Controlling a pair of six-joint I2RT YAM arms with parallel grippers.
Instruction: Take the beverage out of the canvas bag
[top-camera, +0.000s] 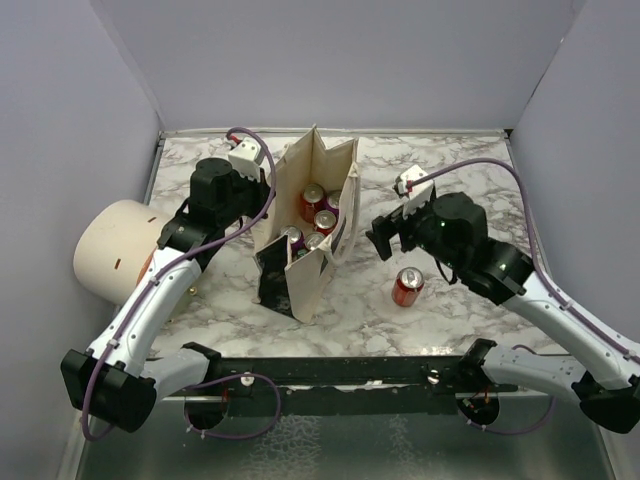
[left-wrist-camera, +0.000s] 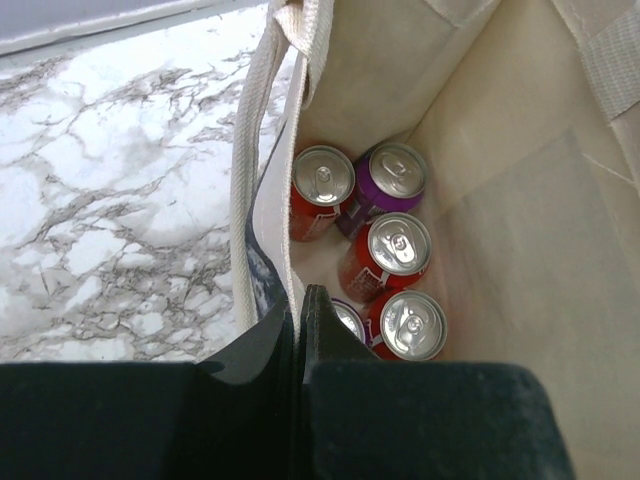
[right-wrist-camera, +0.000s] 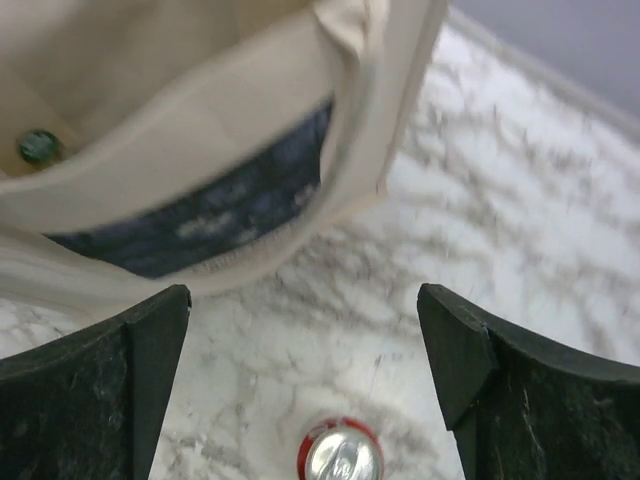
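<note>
The cream canvas bag (top-camera: 312, 285) stands open-topped left of the table's middle. Inside are several cans, among them a red can (left-wrist-camera: 387, 250) and a purple can (left-wrist-camera: 378, 190). My left gripper is shut on the bag's rim, one finger outside the wall and one inside. A single red can (top-camera: 407, 287) stands upright on the table, right of the bag. My right gripper (top-camera: 383, 235) is open above the table between that can and the bag, its fingers (right-wrist-camera: 160, 370) wide apart with nothing between them.
A beige cylinder (top-camera: 115, 250) lies at the left, beside the left arm. The bag's handle (top-camera: 349, 225) hangs on its right side, facing my right gripper. Bare marble tabletop (top-camera: 440, 160) stretches behind the right arm.
</note>
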